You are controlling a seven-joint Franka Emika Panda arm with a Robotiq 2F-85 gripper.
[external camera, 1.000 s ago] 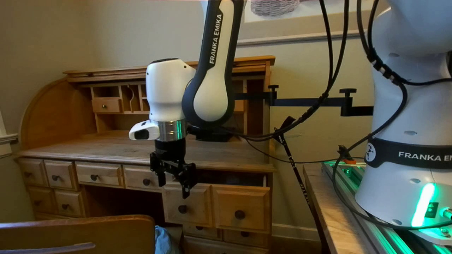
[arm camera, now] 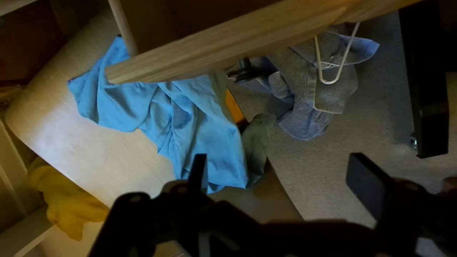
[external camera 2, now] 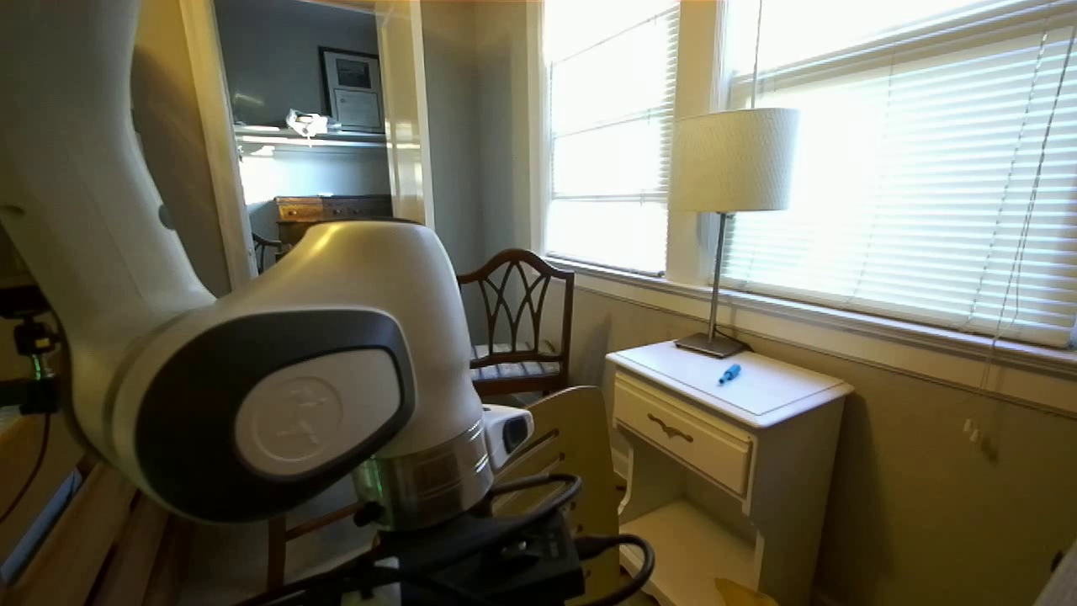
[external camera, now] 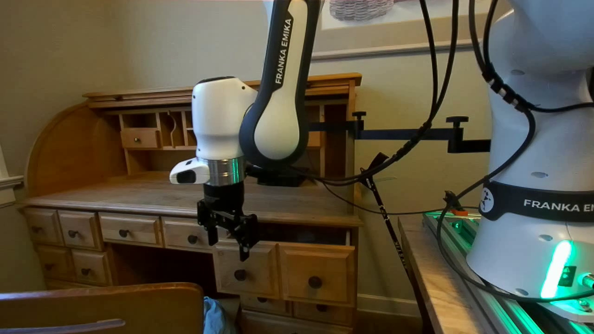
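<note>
In the wrist view my gripper stands open, its two dark fingers wide apart with nothing between them. Below it, a light blue cloth (arm camera: 171, 111) lies crumpled over a pale wooden chair seat (arm camera: 98, 150), partly hidden by a drawer's front edge (arm camera: 222, 43). A corner of that cloth (external camera: 214, 317) also shows behind the chair back in exterior view 1. There, the gripper (external camera: 228, 247) hangs fingers down in front of the desk's pulled-out drawer (external camera: 316, 272). Exterior view 2 hides the fingers behind the arm.
Grey-blue clothing (arm camera: 308, 85) with a white hanger (arm camera: 336, 64) lies on the carpet. A yellow cloth (arm camera: 64, 201) is at lower left. The wooden chair back (external camera: 100, 309) stands before the desk (external camera: 139, 189). A white nightstand (external camera 2: 727, 394) holds a lamp (external camera 2: 737, 162) and a blue object (external camera 2: 729, 374).
</note>
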